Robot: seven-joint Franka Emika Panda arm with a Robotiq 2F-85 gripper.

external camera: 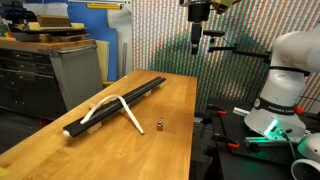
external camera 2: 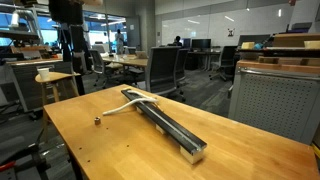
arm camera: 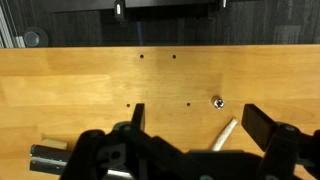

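Observation:
My gripper hangs high over the table, its two dark fingers spread wide with nothing between them. In the first exterior view the gripper [external camera: 203,44] shows at the top, well clear of the tabletop. On the wood lies a small round metallic piece [arm camera: 218,102], also seen as a short upright-looking bit [external camera: 160,126] near the table's edge. A pale bent tube [external camera 2: 130,103] rests partly across a long black rail [external camera 2: 168,122]. The wrist view shows only parts of the tube [arm camera: 225,134] and the rail [arm camera: 48,153]; the gripper body hides the rest.
The wooden table [external camera: 110,155] is otherwise mostly bare, with free room on both sides of the rail. Office chairs [external camera 2: 161,72] stand behind it. A grey cabinet [external camera: 80,75] is at the back left in the first exterior view.

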